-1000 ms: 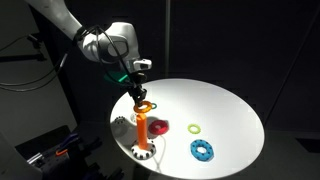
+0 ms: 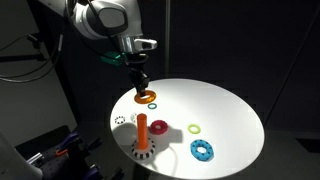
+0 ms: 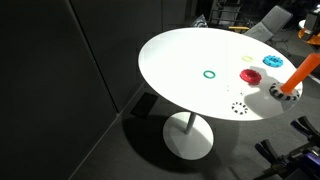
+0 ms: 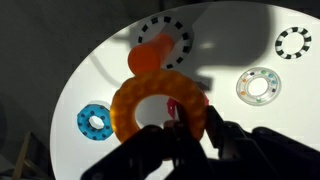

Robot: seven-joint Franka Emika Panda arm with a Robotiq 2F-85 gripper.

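My gripper (image 2: 141,91) is shut on an orange ring (image 2: 145,97), held above the white table. In the wrist view the orange ring (image 4: 124,112) reaches out from the dark fingers and hides part of what lies below. An orange post (image 2: 142,131) stands upright on a black-and-white base (image 2: 143,152) near the table's edge. From the wrist, the post (image 4: 146,56) appears just beyond the ring, which is not around it. The second exterior view shows the post (image 3: 301,73) at its right edge, partly cut off; the held ring cannot be made out there.
On the round white table (image 2: 225,110) lie a red ring (image 2: 158,127), a blue ring (image 2: 202,150), a yellow-green ring (image 2: 194,129) and a small green ring (image 2: 152,106). A clear ring (image 4: 258,87) and a dotted ring (image 4: 292,42) lie close together. The table's right half is mostly bare.
A second ago the orange ring hung near the post's top in exterior view 1. Now ring and gripper appear higher, farther from the post. The post and table rings look unmoved.
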